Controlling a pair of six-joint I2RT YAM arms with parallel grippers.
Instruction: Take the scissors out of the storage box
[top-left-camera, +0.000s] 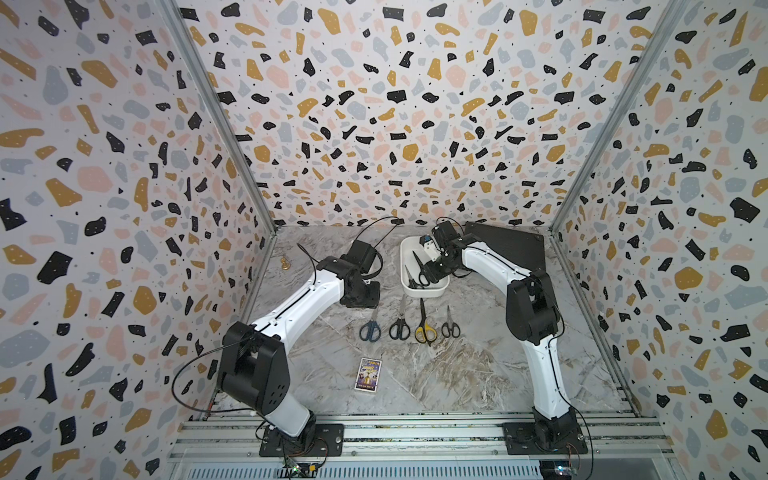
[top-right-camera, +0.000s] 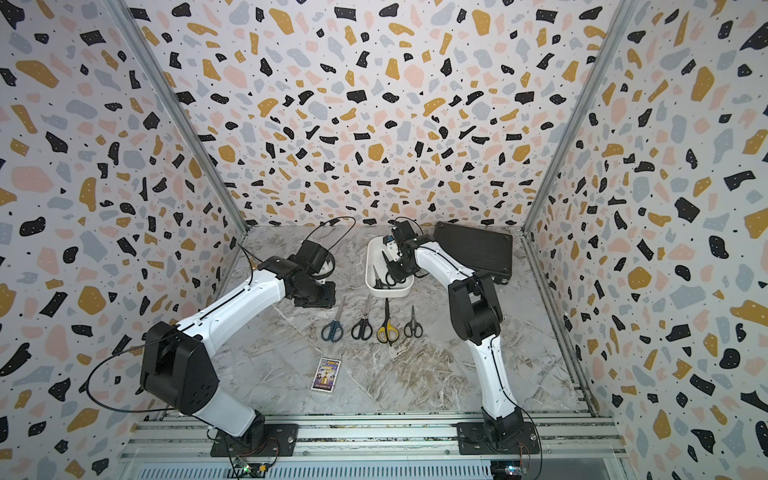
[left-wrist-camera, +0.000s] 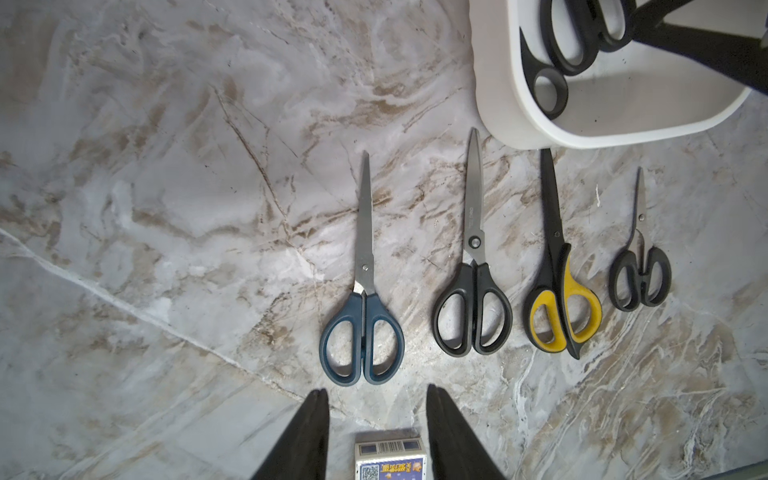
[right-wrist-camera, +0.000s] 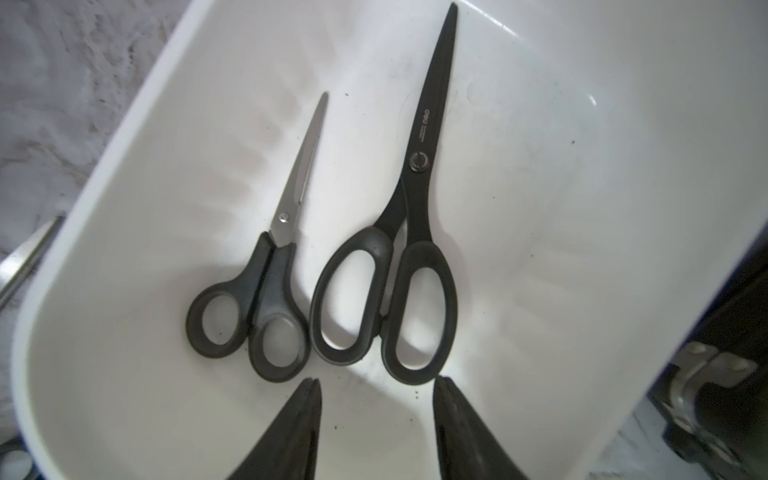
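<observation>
Two pairs of scissors lie in the white storage box (right-wrist-camera: 104, 184). One is a smaller grey-handled pair (right-wrist-camera: 272, 300) with a silver blade. Beside it lies the larger black scissors (right-wrist-camera: 428, 264), black-bladed, its handle loops toward my fingers. My right gripper is over the box, open and empty. On the marble table in front of the box are blue-handled scissors (left-wrist-camera: 361, 340), black-handled scissors (left-wrist-camera: 472, 308), yellow-and-black scissors (left-wrist-camera: 568, 312) and small black-handled scissors (left-wrist-camera: 640, 276), side by side. My left gripper is open above the table left of the box, with nothing between its fingers.
A small printed card box (top-left-camera: 368, 374) lies near the front. Behind my right arm is a black case (top-left-camera: 512, 248). A small gold object (top-left-camera: 285, 264) sits at the far left. The right front of the table is clear.
</observation>
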